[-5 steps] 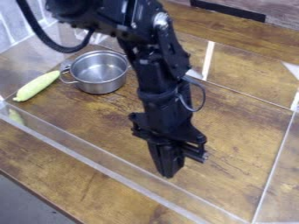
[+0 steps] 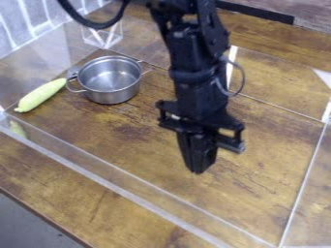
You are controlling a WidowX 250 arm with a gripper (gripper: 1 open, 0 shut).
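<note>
The black gripper hangs low over the middle of the wooden table, pointing down. Its fingertips are together, with nothing seen between them. A steel pot with two handles stands at the upper left, apart from the gripper. An ear of corn lies to the left of the pot, near the left edge of the view.
Clear barrier panels edge the table at the left and right, with white tape strips at the back. The table's right part and front are bare. The arm covers part of the back middle.
The gripper has risen somewhat and shifted slightly to the right over the last second. The pot and corn have not moved.
</note>
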